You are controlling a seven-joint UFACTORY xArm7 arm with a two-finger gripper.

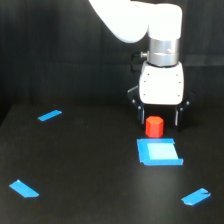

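A small red block [154, 127] stands on the dark table, right behind the blue-bordered white square. My gripper [159, 118] hangs pointing down over it, the fingers wide apart. One dark finger shows on the block's left and the other on its right, each with a visible gap to the block. The white gripper body [161, 86] is above and seems slightly behind the block. How near the fingertips come to the table is hard to tell.
The white square [161, 151] has a blue tape border [160, 162] and nothing on it. Separate blue tape strips lie at left rear [50, 115], left front [24, 189] and right front [196, 197]. The table between them is bare.
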